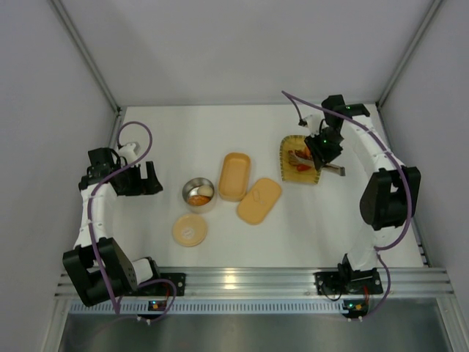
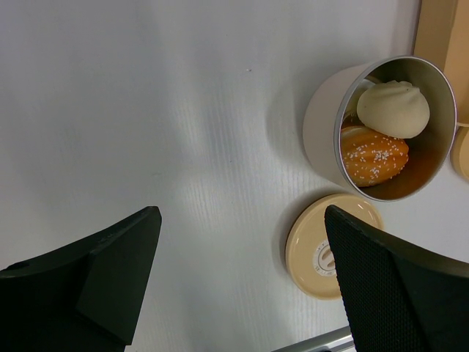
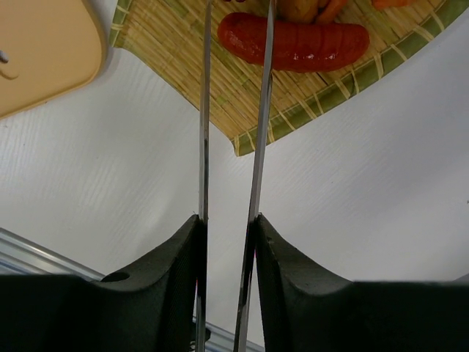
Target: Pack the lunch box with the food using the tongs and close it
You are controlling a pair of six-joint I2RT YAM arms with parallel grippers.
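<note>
A steel container [image 1: 198, 207] holds a white bun and a sesame bread roll [image 2: 370, 161]. An orange box [image 1: 234, 172] and its orange lid [image 1: 259, 202] lie right of it, with a round lid [image 1: 189, 231] below. My left gripper is open over the table at left, empty. On a woven green-rimmed tray [image 3: 161, 51] lie a red sausage [image 3: 322, 48] and other food pieces. My right gripper reaches over this tray, holding long metal tongs part open across the sausage; whether they touch it I cannot tell.
The table [image 1: 161, 132] is clear at the back left and at the front right, below the tray. Walls border it left, right and behind.
</note>
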